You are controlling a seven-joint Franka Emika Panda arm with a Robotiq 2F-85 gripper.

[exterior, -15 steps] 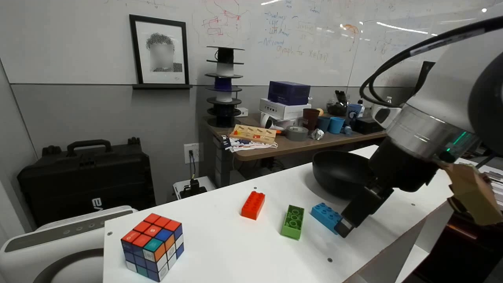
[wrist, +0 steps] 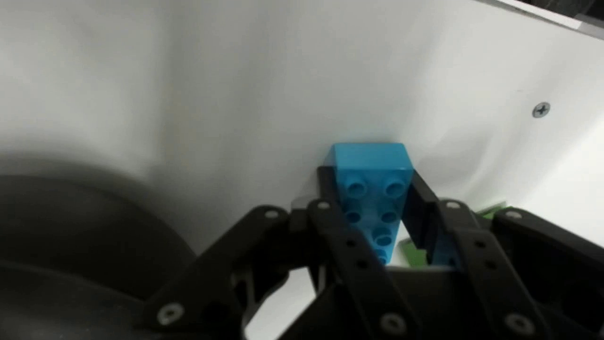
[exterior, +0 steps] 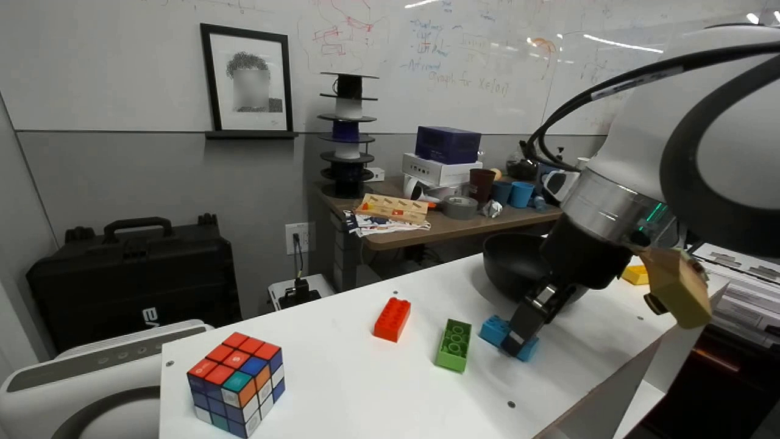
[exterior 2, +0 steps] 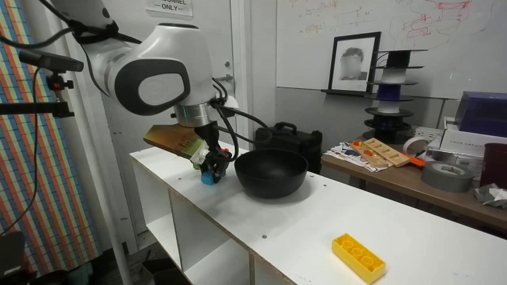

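Between the fingers of my gripper is a blue brick (wrist: 373, 156), its studs facing the wrist camera. One finger lies along each long side of it, and the gripper is shut on it. In exterior view 1 the blue brick (exterior: 495, 330) rests at table height, partly covered by the dark fingers (exterior: 524, 329). In exterior view 2 only a blue end (exterior 2: 207, 178) shows beneath the gripper (exterior 2: 214, 173). A black bowl (exterior 2: 271, 173) stands close beside the gripper.
A green brick (exterior: 454, 345) lies close by, then a red brick (exterior: 392, 319) and a Rubik's cube (exterior: 235, 381). Beyond the bowl is a yellow brick (exterior 2: 358, 257). The white tabletop (exterior 2: 290, 223) is clear between bowl and yellow brick; its open edge runs near the gripper.
My gripper has shifted left in exterior view 1, from the near end of the blue brick to around its middle, and its fingers now have the brick between them.
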